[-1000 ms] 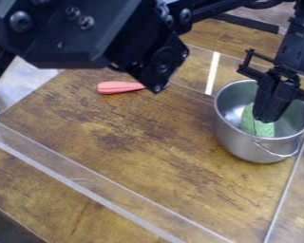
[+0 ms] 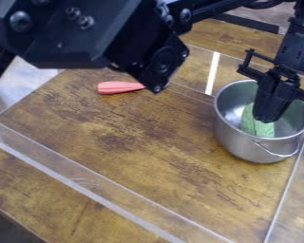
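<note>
A steel pot point(image 2: 239, 144) with wire handles stands on the right part of the wooden table. My gripper point(image 2: 266, 112) reaches down into it from the upper right, its black fingers inside the rim. A pale green object point(image 2: 251, 124), perhaps cloth, is in the pot, partly hidden behind the fingers. I cannot make out from this view whether the fingers are closed or hold any of it.
A pink utensil point(image 2: 121, 87) lies at the back left, partly behind a large black arm part overhead. The table point(image 2: 104, 161) is bare at the front and left, with clear strips along its edges.
</note>
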